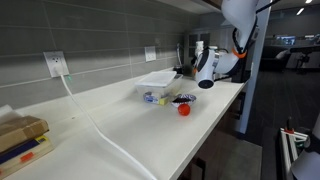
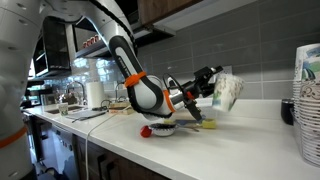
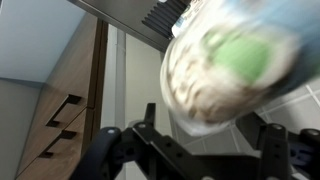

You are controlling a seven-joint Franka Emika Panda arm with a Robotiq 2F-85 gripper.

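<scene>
A pale patterned cup (image 2: 226, 95) is in the air, tilted, at the end of my gripper (image 2: 207, 80). In the wrist view, the same cup (image 3: 215, 75) is smeared by motion and shows a greenish inside, while the dark fingers (image 3: 275, 150) look sharp. These fingers stand well apart, with the cup just past their tips; no firm grip on it shows. From exterior view 1 the arm (image 1: 208, 70) is at the far end of the counter, and the cup cannot be made out clearly.
Stacked cups (image 2: 308, 110) stand at the counter's right. A red ball (image 1: 184, 110), a dark patterned bowl (image 1: 182, 98), a yellow item (image 2: 209, 125) and a white-lidded container (image 1: 158, 82) sit near the arm. The near counter (image 1: 110, 140) is mostly clear, apart from a white cable.
</scene>
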